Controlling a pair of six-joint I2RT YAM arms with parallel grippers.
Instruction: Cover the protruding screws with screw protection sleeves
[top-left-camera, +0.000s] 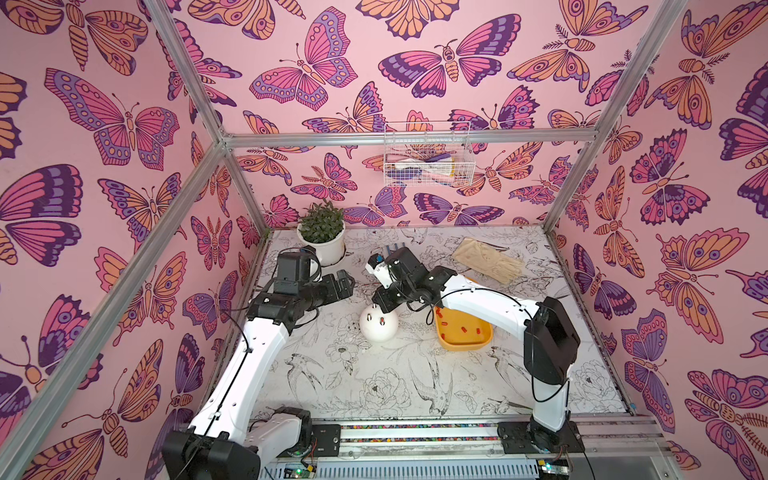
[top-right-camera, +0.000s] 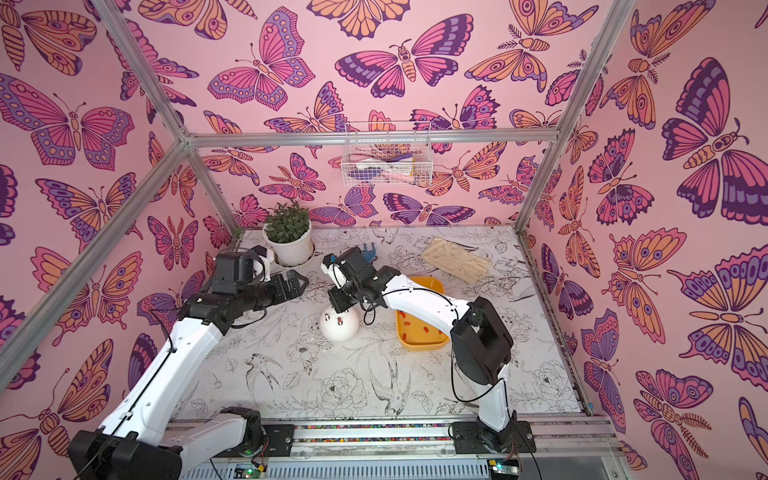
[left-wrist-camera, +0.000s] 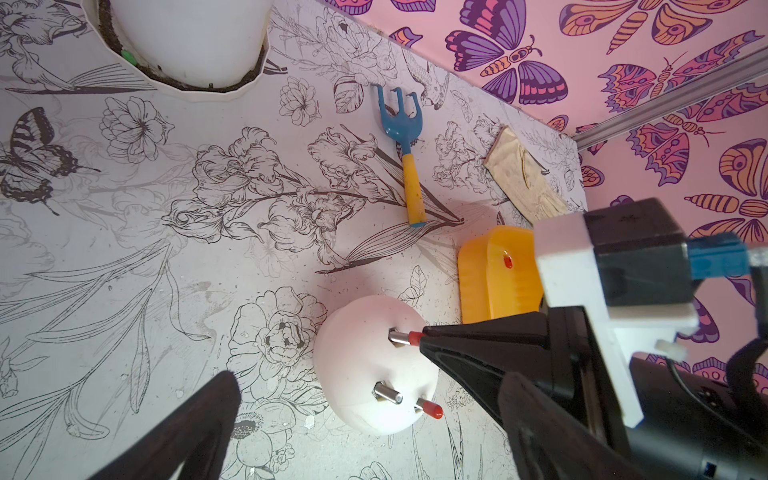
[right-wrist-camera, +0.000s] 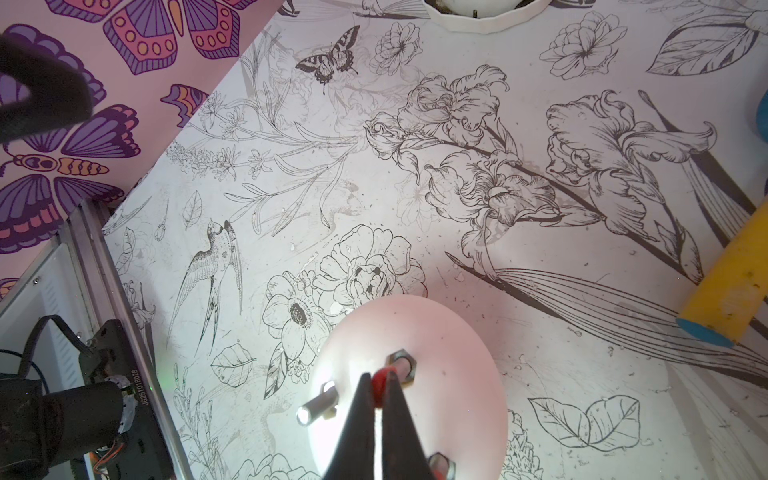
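The white dome (left-wrist-camera: 352, 360) stands on the table with screws sticking out. In the left wrist view one screw (left-wrist-camera: 389, 393) is bare metal, and another carries a red sleeve (left-wrist-camera: 430, 409). A second red sleeve (left-wrist-camera: 414, 338) sits at the end of a third screw (left-wrist-camera: 397, 337), by the fingertips of my right gripper. Those fingers are parted by a narrow gap around this sleeve; contact cannot be made out. My left gripper (top-left-camera: 347, 285) is open and empty, its fingers (left-wrist-camera: 180, 436) wide apart, up and left of the dome.
A yellow tray (top-left-camera: 464, 342) with several red sleeves lies right of the dome, partly under the right arm. Behind are a potted plant (top-left-camera: 322, 228), a small fork (left-wrist-camera: 408, 160) and gloves (top-left-camera: 488, 260). The table in front is clear.
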